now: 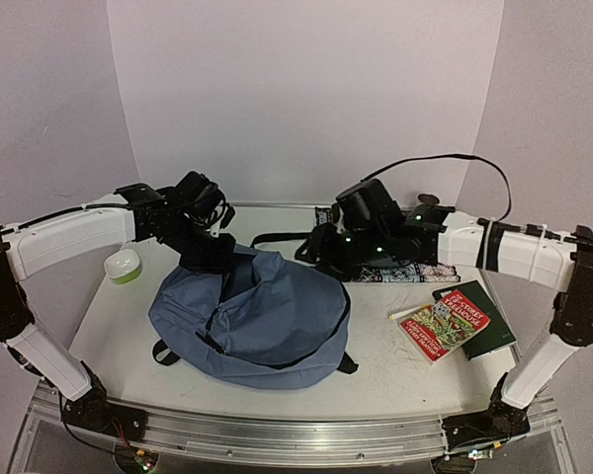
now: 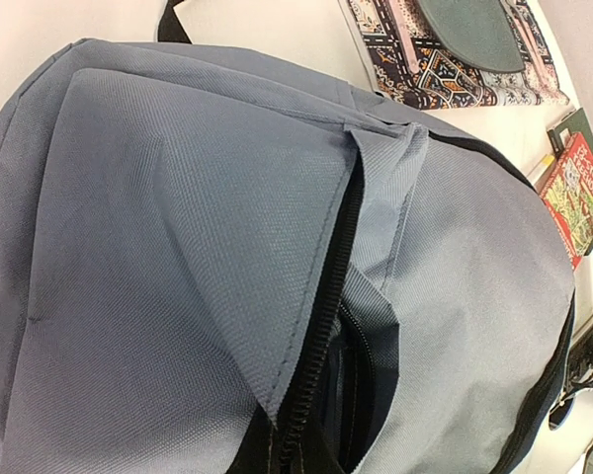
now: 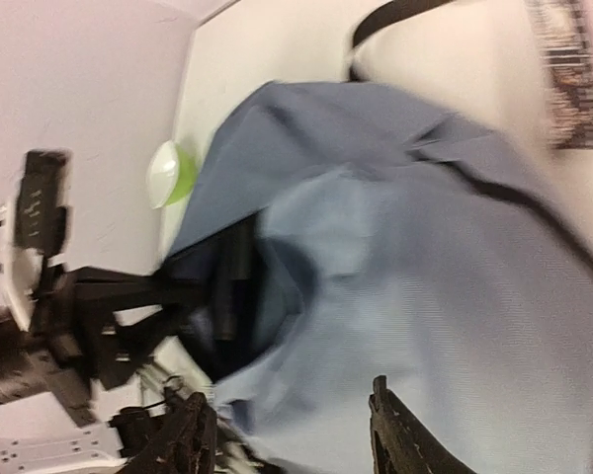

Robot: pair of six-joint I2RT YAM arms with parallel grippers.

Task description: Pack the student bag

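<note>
A blue-grey backpack (image 1: 277,316) lies on the table, its zipped opening (image 2: 361,395) partly spread. At that opening my left gripper is shut on the bag's edge beside the zipper. My right gripper stands open over the bag's right part, nothing between its fingers. To the right, a red illustrated book (image 1: 445,326) overlaps a dark green book (image 1: 494,338). Behind the bag, a grey-green flat item (image 2: 474,35) rests on a patterned cloth (image 2: 440,84). The right arm hides much of this cloth in the top view.
A white and green bowl (image 1: 124,265) sits at the left. A cup (image 1: 428,199) stands at the back right, mostly hidden behind the right arm. Bare table (image 1: 385,380) lies between the bag and the books.
</note>
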